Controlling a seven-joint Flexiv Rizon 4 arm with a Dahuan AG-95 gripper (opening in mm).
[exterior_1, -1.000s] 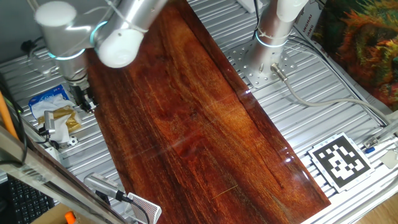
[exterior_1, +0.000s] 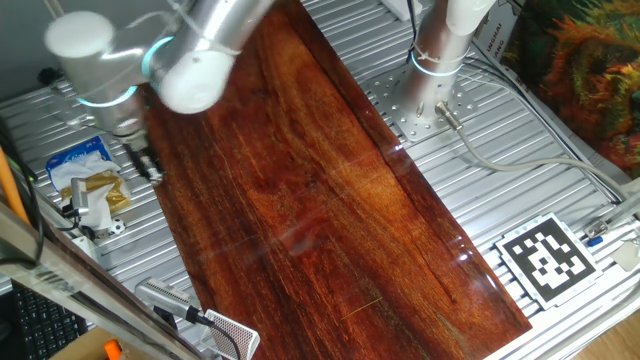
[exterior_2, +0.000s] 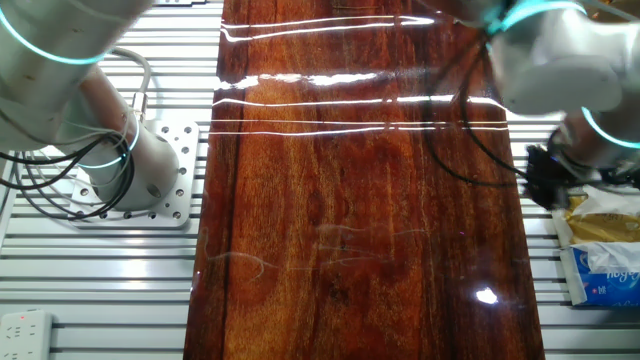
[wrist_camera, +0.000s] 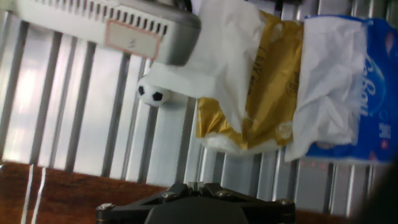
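Note:
My gripper is shut at the lower middle of the wrist view, its black fingertips together and nothing showing between them. In exterior view 1 the gripper (exterior_1: 152, 176) hangs by the left edge of the dark wooden board (exterior_1: 310, 190). Ahead of it in the wrist view lie a gold tissue pack (wrist_camera: 273, 81) and a blue-and-white tissue pack (wrist_camera: 380, 87), with white tissue sticking out. A small black-and-white football (wrist_camera: 153, 92) sits left of the gold pack, partly covered by tissue. The gripper is apart from all of these.
A grey-white device (wrist_camera: 124, 28) with vents borders the ball. The board's glossy top is bare. On its far side stand the arm's base (exterior_1: 425, 105) and a black-and-white marker plate (exterior_1: 548, 262). A camera on a stand (exterior_1: 165, 297) is near the left frame.
In exterior view 1 the gripper has come slightly right, at the board's edge. The packs and the board have not moved.

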